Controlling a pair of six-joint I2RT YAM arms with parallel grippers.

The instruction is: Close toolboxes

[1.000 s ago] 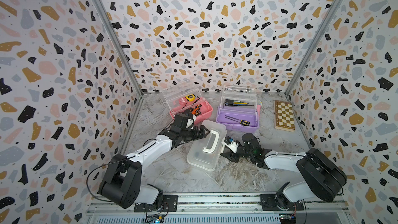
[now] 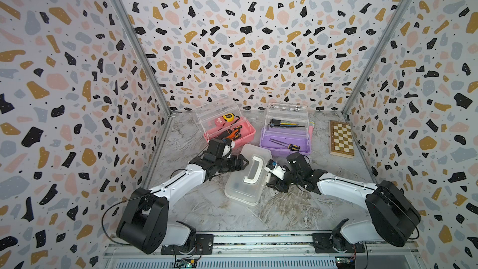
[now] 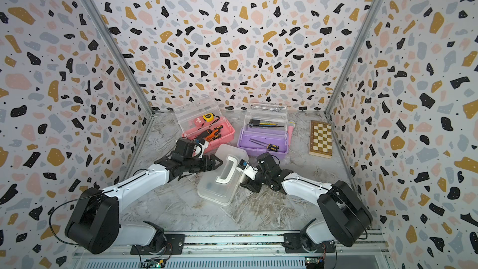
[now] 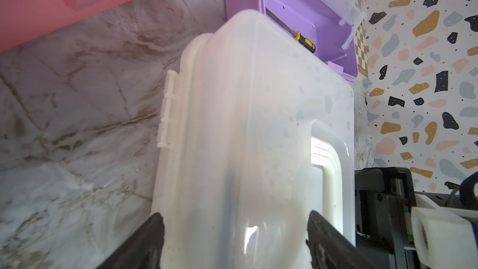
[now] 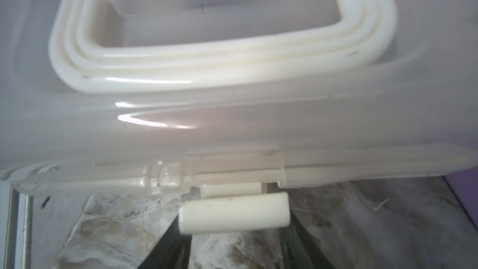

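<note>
A clear-lidded white toolbox (image 2: 242,189) stands at the table's middle front, its lid down and its white handle (image 5: 224,67) lying in the lid's recess. At the right edge, its white latch (image 5: 234,213) sticks outward. My right gripper is shut on that latch, a finger at each end. Over the lid's hinge side, my left gripper is open, with blurred fingers spread apart. Whether they touch the lid cannot be told. Behind stand a pink toolbox (image 2: 247,138) and a purple toolbox (image 2: 283,152), both with clear lids raised.
Pliers (image 2: 235,132) and a tape measure (image 2: 228,117) lie in the pink box. A screwdriver (image 2: 291,146) rests in the purple one. A chessboard (image 2: 342,139) is at the right. Bare marble (image 2: 298,214) lies at the front right.
My right arm's wrist has tilted and shifted slightly away from the front, its fingers staying at the white box's latch edge. The left gripper has moved slightly left and down. The boxes have not moved.
</note>
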